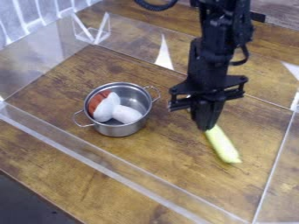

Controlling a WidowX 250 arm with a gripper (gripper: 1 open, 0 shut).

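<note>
My black gripper (205,117) hangs over the upper end of a pale yellow-green elongated object (225,148) lying on the wooden surface, right of centre; its fingers look close together, and whether anything is between them is hard to see. A steel pot (124,126) with two handles stands left of centre, holding white egg-like pieces (126,114) and a red item (100,99).
Clear low walls (87,157) edge the wooden work surface (93,192). White tape marks lie toward the back. There is bare wood left of the pot and in front of it.
</note>
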